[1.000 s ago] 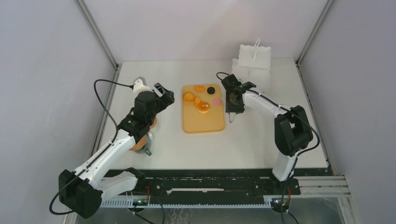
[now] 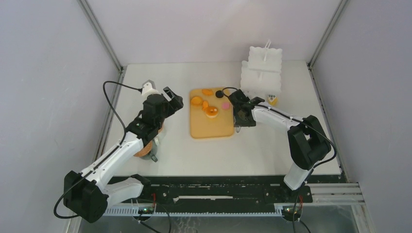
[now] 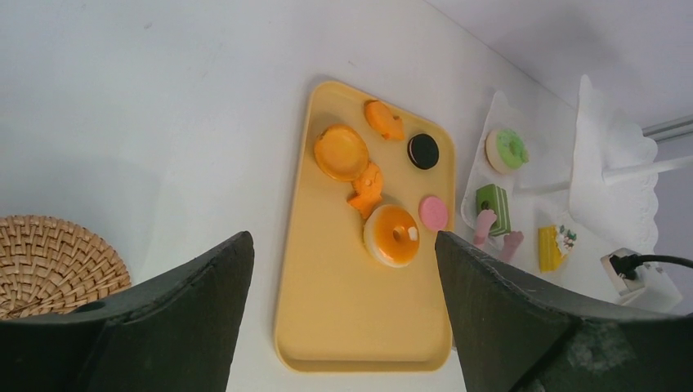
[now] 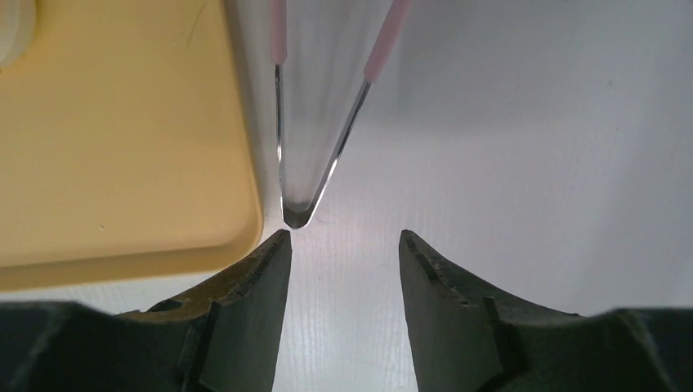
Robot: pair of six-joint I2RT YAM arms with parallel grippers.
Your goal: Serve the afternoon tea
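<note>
A yellow tray carries an orange-topped donut, orange pieces, a black disc and a pink disc. Beside its right edge lie pink-handled tongs on the table. My right gripper is open just short of their bent end, nothing between its fingers. My left gripper hangs open above the table, left of the tray in the top view, empty.
A white tiered stand at the back right holds a green donut and other treats. A woven mat and cups are partly hidden under my left arm. Front table area is clear.
The right gripper has moved toward the front over the tongs, sinking slightly. The left arm has shifted slightly right.
</note>
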